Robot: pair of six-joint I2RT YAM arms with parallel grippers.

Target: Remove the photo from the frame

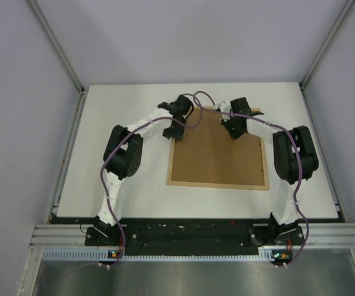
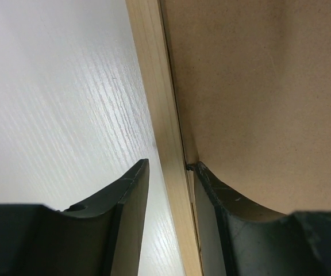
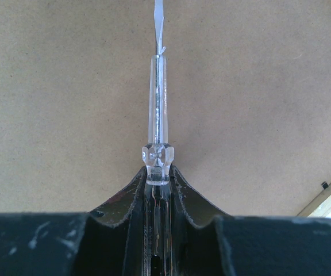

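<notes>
The picture frame lies face down on the table, its brown backing board (image 1: 217, 157) inside a light wooden rim (image 1: 217, 184). In the left wrist view my left gripper is open, one finger on each side of the wooden rim (image 2: 162, 115). A small dark tab (image 2: 191, 167) at the rim's inner edge touches or sits right by the right fingertip. Above the board, my right gripper is shut on a clear-handled screwdriver (image 3: 158, 103), its flat metal blade pointing away. The photo itself is hidden under the board.
Another small dark tab (image 3: 324, 185) shows at the rim in the right wrist view. Bare white table (image 1: 128, 191) surrounds the frame, with free room to the left. Purple cables (image 1: 205, 110) hang over the frame's far edge.
</notes>
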